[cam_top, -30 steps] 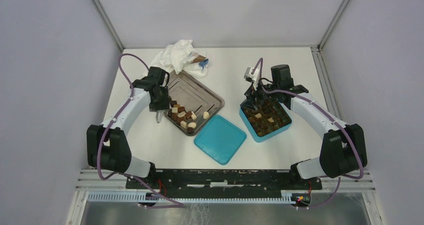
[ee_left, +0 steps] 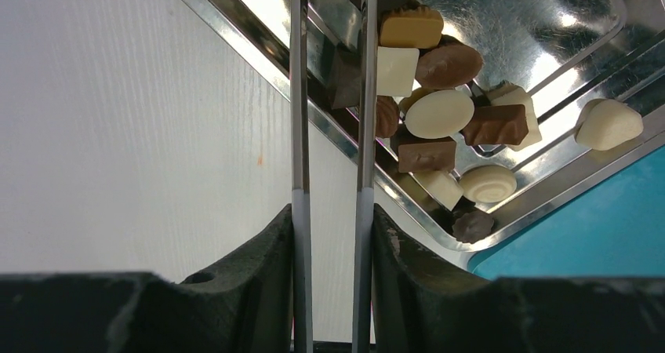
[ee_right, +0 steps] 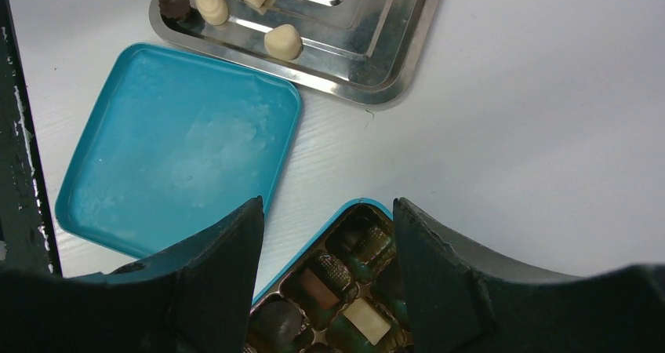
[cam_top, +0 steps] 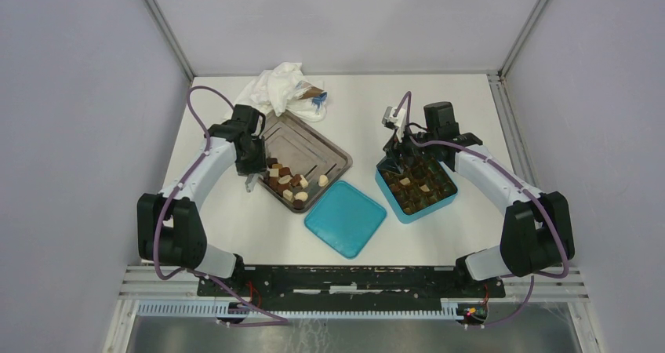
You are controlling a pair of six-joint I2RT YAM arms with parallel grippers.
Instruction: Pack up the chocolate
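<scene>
My left gripper is shut on metal tongs [ee_left: 300,133], whose two arms run forward over the chocolates on a steel tray [cam_top: 310,137]. A dark chocolate [ee_left: 345,78] shows between and below the tongs' arms; their tips run out of the wrist view, so whether they touch a piece cannot be told. White and brown chocolates, among them a white oval piece [ee_left: 439,114], crowd one side of the tray. My right gripper is open and empty, above the blue box [cam_top: 416,215]. That box has a compartmented insert with chocolates such as a white one [ee_right: 366,322].
A flat blue lid [cam_top: 345,219] lies between tray and box, close against the tray's edge. A crumpled white bag [cam_top: 284,90] sits behind the tray. Bare white table lies at the back centre and front left.
The left gripper and its tongs have shifted very slightly at the tray's left edge. Right arm, tray, lid and box look the same.
</scene>
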